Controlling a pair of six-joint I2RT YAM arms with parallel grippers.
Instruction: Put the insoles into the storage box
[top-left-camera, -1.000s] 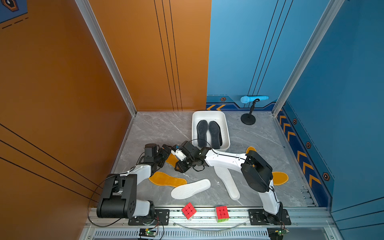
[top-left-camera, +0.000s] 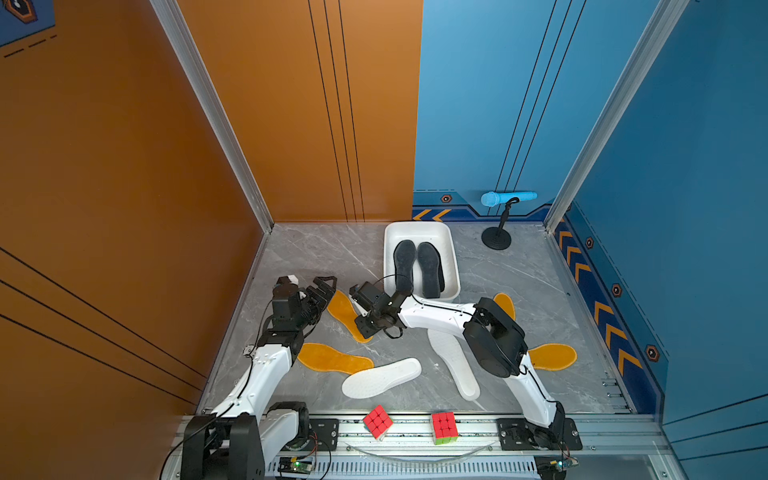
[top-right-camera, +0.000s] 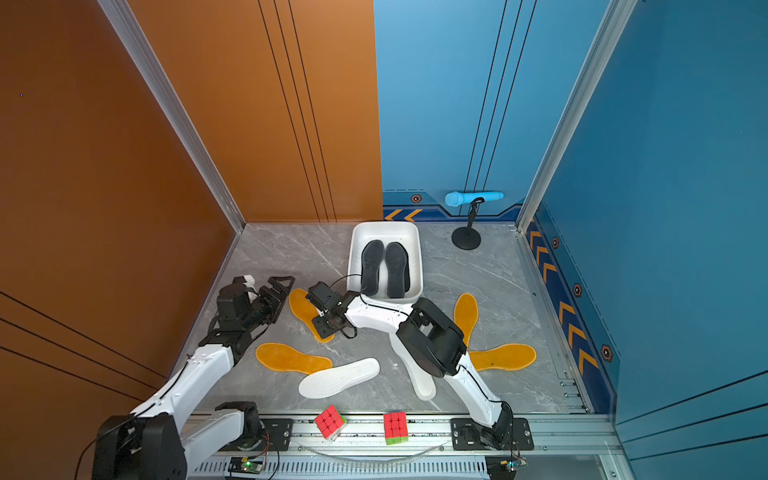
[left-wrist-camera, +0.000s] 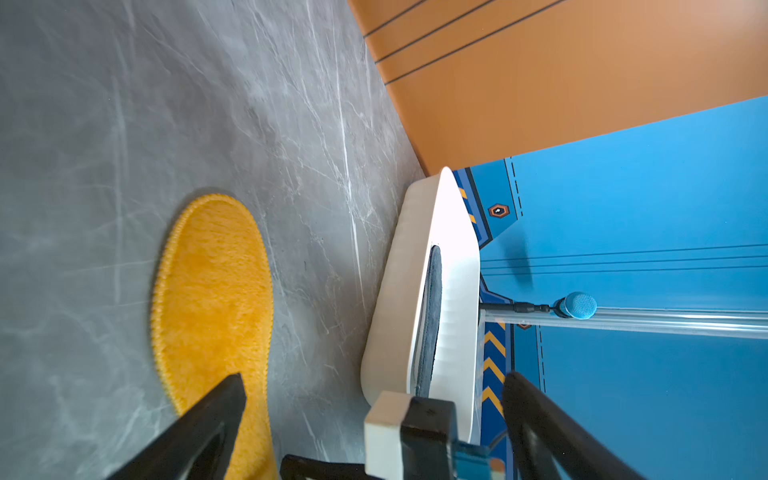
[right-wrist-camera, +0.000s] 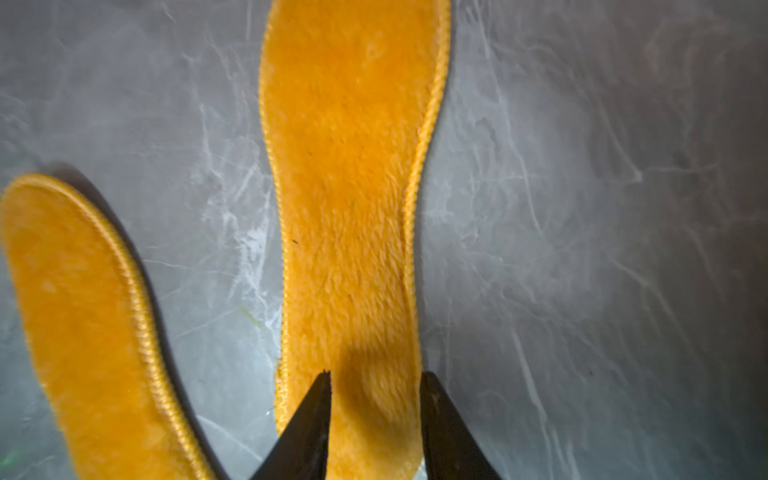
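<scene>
My right gripper is open above one end of a yellow fleecy insole (right-wrist-camera: 348, 200), its fingers near the two side edges; contact is unclear. That insole lies flat left of the white storage box (top-left-camera: 389, 268), which holds two dark grey insoles (top-left-camera: 405, 264). My left gripper (top-left-camera: 329, 286) is open and empty beside the insole's far end. A second yellow insole (top-left-camera: 332, 358) lies closer to the front, next to a white insole (top-left-camera: 382, 378). Another white insole (top-left-camera: 456, 368) is partly under the right arm. Two more yellow insoles (top-right-camera: 465, 316) (top-right-camera: 504, 357) lie at the right.
Two red-faced cubes (top-left-camera: 377, 421) (top-left-camera: 444, 426) sit on the front rail. A blue microphone (top-left-camera: 508, 197) on a black stand is at the back right. The right forearm spans the table just in front of the box. Bare table shows at the back left.
My left gripper has moved slightly left and back while its arm swung outward to the left.
</scene>
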